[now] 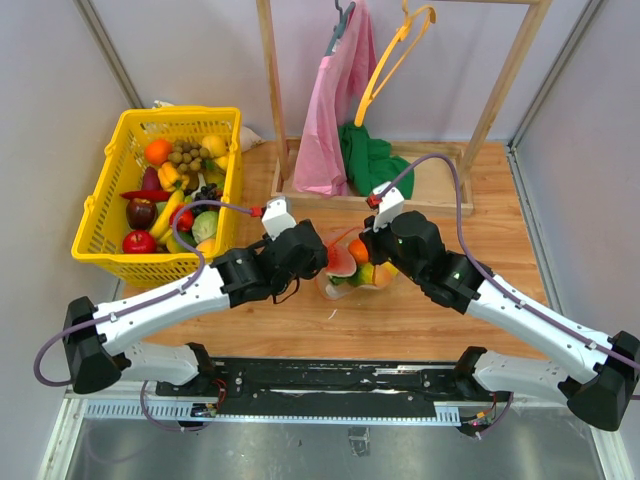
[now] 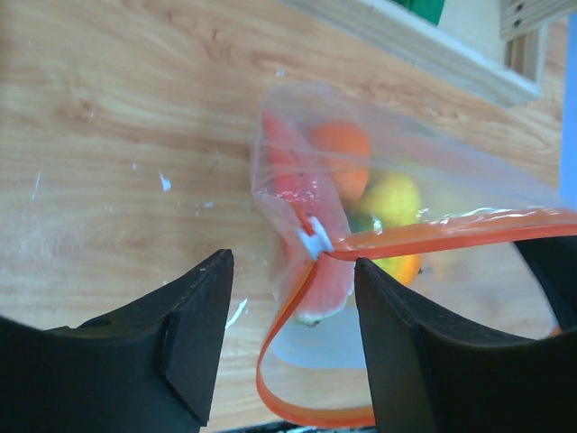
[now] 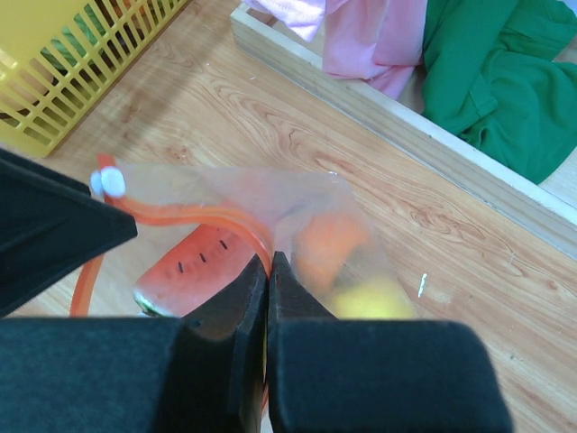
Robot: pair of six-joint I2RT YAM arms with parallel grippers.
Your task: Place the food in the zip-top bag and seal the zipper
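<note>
A zip top bag point(image 2: 406, 225) with orange zipper rim lies on the table, holding a watermelon slice point(image 3: 194, 271), an orange point(image 2: 338, 149) and a yellow fruit point(image 3: 370, 299). Its blue-white slider point(image 2: 315, 238) shows in both wrist views. My left gripper stands open, the bag's orange rim and slider between its fingers. My right gripper is shut on the bag's orange rim, its tips together over the bag.
A yellow basket point(image 1: 95, 210) of produce stands at the left. A wooden rack point(image 1: 430, 195) with pink and green cloths is at the back. Bare table lies to the right.
</note>
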